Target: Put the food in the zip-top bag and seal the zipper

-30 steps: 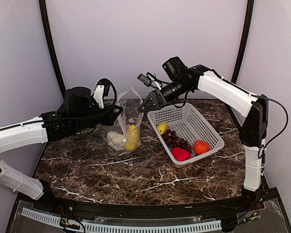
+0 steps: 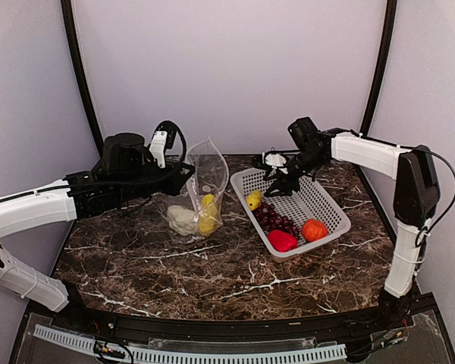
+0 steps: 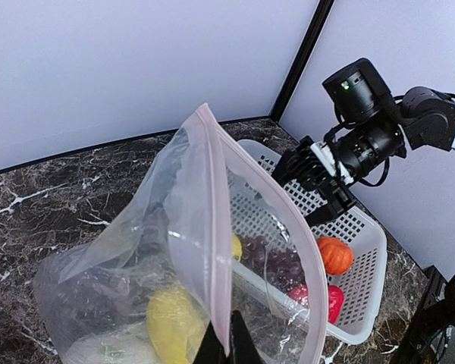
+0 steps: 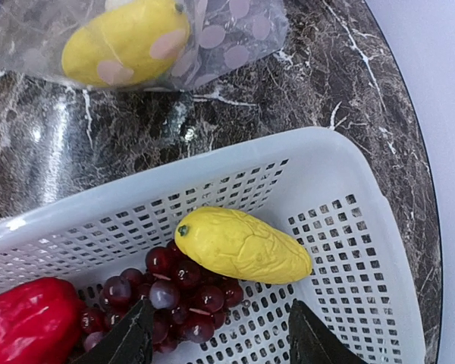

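A clear zip top bag (image 3: 189, 220) stands with its mouth spread; its rim is pinched by my left gripper, which is shut. Inside the bag lie a yellow food item (image 2: 207, 214) and a whitish one (image 2: 182, 218). My right gripper is open above the white basket (image 2: 341, 227), its fingers empty. Ahead of those fingers in the right wrist view lies a yellow lemon-like fruit (image 4: 243, 244), beside dark red grapes (image 4: 186, 294). The basket also holds a red pepper (image 2: 282, 241) and an orange-red tomato (image 2: 314, 230).
The marble table (image 2: 205, 280) is clear in front of the bag and basket. A basket wall (image 4: 174, 174) rises between the yellow fruit and the bag. A wall stands close behind the table.
The left arm has barely moved, and the bag remains at its gripper.
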